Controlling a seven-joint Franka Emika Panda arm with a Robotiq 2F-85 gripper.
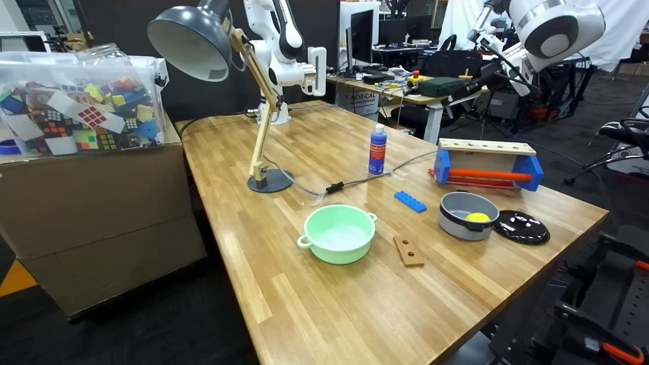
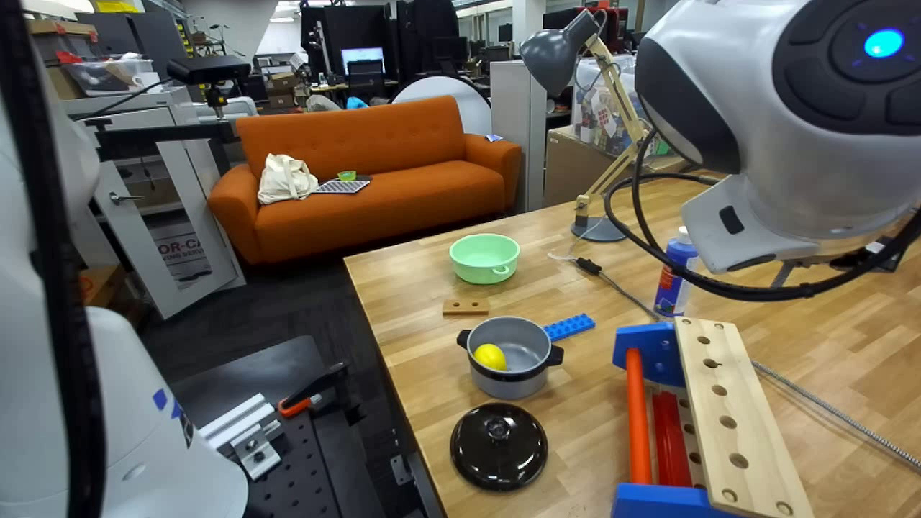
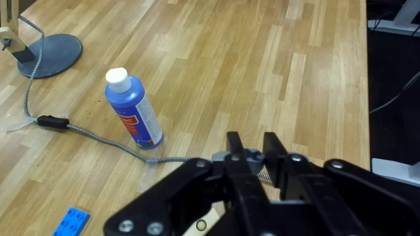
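Observation:
My gripper hangs above the table, its black fingers close together on a grey object whose shape is mostly hidden behind them. In exterior view 1, the dark gripper is small, at the upper right, high above the toy workbench, and what it holds cannot be made out. A blue bottle with a white cap stands upright, apart from the fingers. The grey pot has a yellow ball inside; its black lid lies beside it.
A green bowl, a brown block with two holes and a blue studded brick lie on the table. The lamp stands at the table's left side, its cord crossing the top past the bottle. The near corner is bare.

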